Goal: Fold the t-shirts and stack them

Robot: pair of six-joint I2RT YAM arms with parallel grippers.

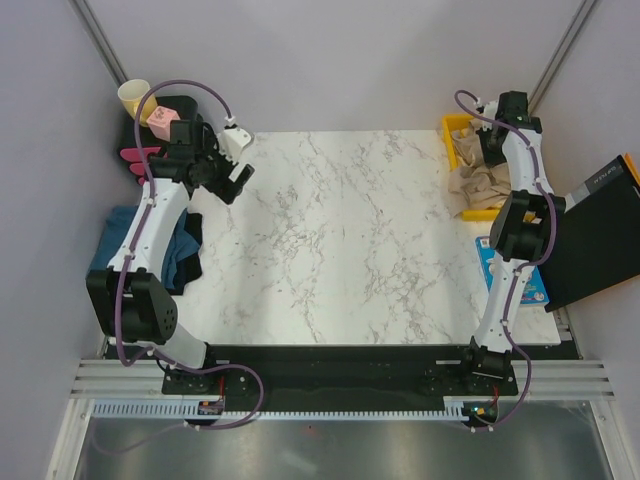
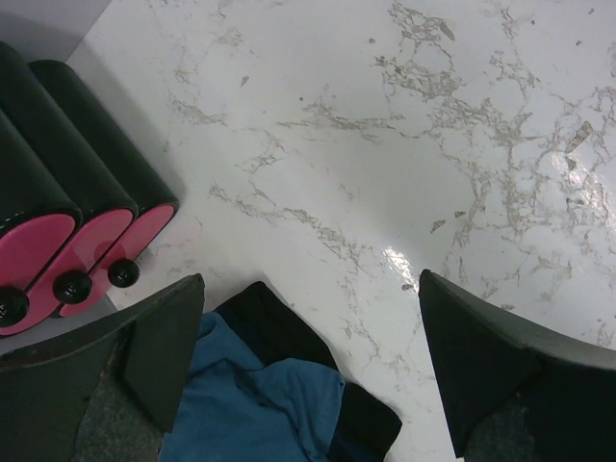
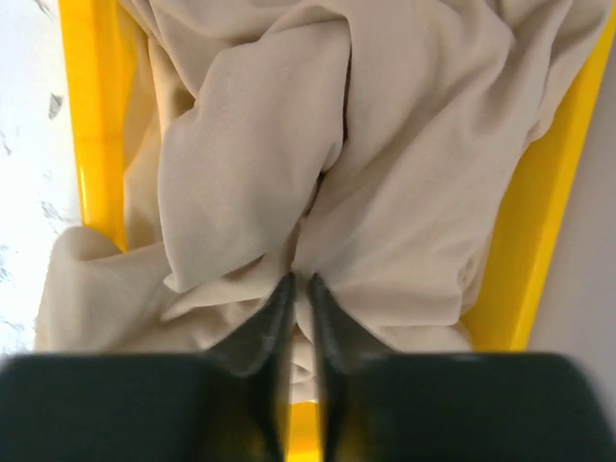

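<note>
Beige t-shirts [image 3: 414,164] lie crumpled in a yellow bin [image 1: 448,155] at the back right. My right gripper is down in them, its fingertips close together on a fold of cloth; how far they are closed is blurred. On the left, blue and dark folded cloth [image 1: 140,245] lies on the table, below my open left gripper, which has nothing between its fingers.
Black cases with pink ends [image 2: 96,255], a yellow cup [image 1: 135,95] and a pink block [image 1: 163,122] are at the back left. A blue booklet [image 1: 530,290] and a black panel [image 1: 600,240] are at the right. The middle is clear.
</note>
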